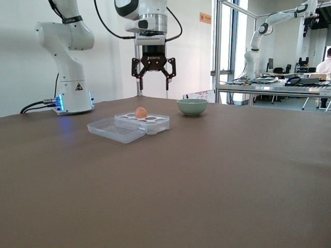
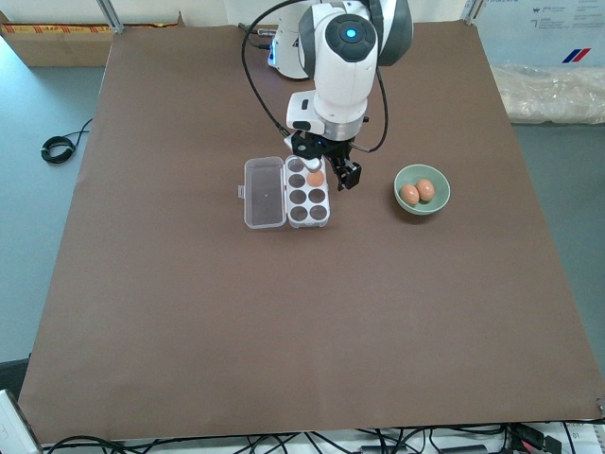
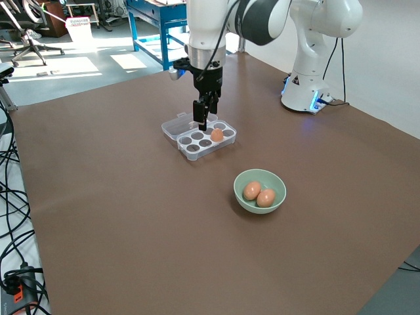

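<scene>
A clear egg carton (image 2: 308, 203) lies open on the brown table, its lid (image 2: 265, 194) folded out to the left in the left view; one brown egg (image 1: 141, 112) sits in it. A green bowl (image 3: 259, 207) holds two brown eggs (image 3: 252, 190), right of the carton in the left view. My gripper (image 1: 154, 81) hangs above and just behind the carton, fingers pointing down and apart in the top view; it is open, with nothing seen between them.
The brown table (image 2: 312, 331) is otherwise clear. My own white robot arm (image 1: 70, 93) stands on it at the back. Cables (image 3: 13, 216) run beyond the table's edge.
</scene>
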